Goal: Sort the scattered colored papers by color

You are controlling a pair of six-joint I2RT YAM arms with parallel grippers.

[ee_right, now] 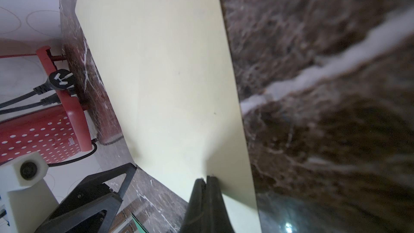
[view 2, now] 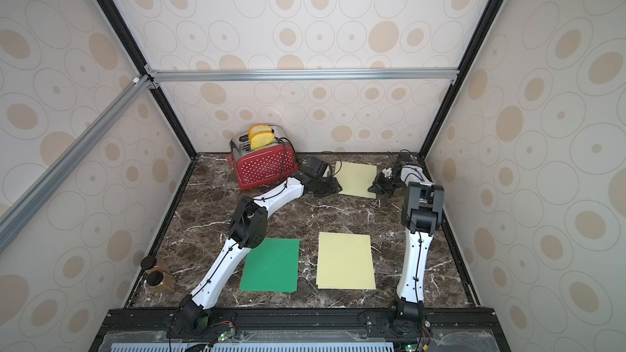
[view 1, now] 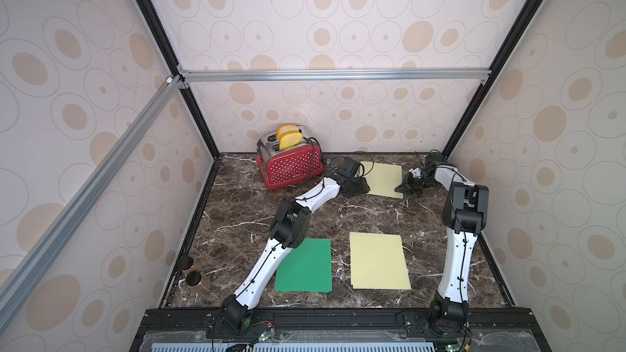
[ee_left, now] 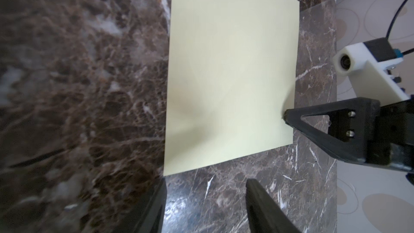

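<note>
A pale yellow paper (view 1: 384,179) lies at the back right, between my two grippers. My right gripper is shut at its right edge, and the sheet shows on both sides of the fingers, with a shadow beside them. At the opposite edge, my left gripper stands open with nothing between its fingers; its tips sit just short of the sheet's border. At the front, a yellow paper stack (view 1: 379,260) lies to the right of green paper (view 1: 306,267). The left arm covers part of the green paper's upper left side.
A red toaster (view 1: 291,166) with yellow slices stands at the back left, next to the left arm. Jars (view 1: 195,280) stand at the front left edge. Bare marble lies between the back sheet and the front papers.
</note>
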